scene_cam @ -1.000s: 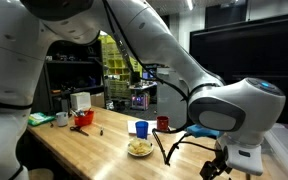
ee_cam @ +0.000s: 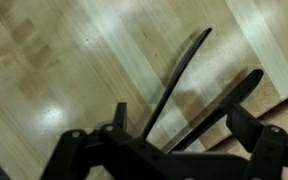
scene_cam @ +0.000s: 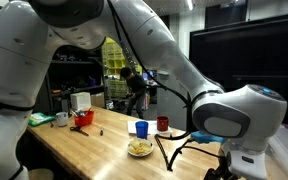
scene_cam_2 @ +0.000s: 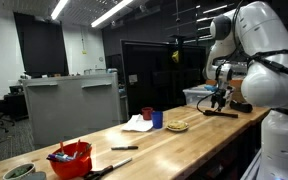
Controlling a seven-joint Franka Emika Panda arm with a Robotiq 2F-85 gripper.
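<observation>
Below my gripper, in the wrist view, two slim black handle-like things lie on the wooden table. One is a thin curved handle (ee_cam: 176, 80); the other is a thicker straight handle (ee_cam: 224, 108) to its right. Both run between the open fingers and pass out of sight behind the gripper body, so their near ends are hidden. Nothing is held. From the second exterior view, the gripper (scene_cam_2: 222, 99) hangs at the far right end of the table, just above a dark flat object (scene_cam_2: 221, 114).
A plate of yellow food (scene_cam: 139, 147), a blue cup (scene_cam: 142, 129) and a red mug (scene_cam: 163, 123) stand mid-table. The red basket (scene_cam_2: 70, 162) is at the other end, with dark utensils (scene_cam_2: 109, 170) beside it. A white cloth or paper (scene_cam_2: 137, 124) lies behind. Bare table (scene_cam_2: 174, 150) stretches between.
Over the last second the arm's head has dropped slightly toward the table in the first exterior view. The plate, cup and mug have stayed put.
</observation>
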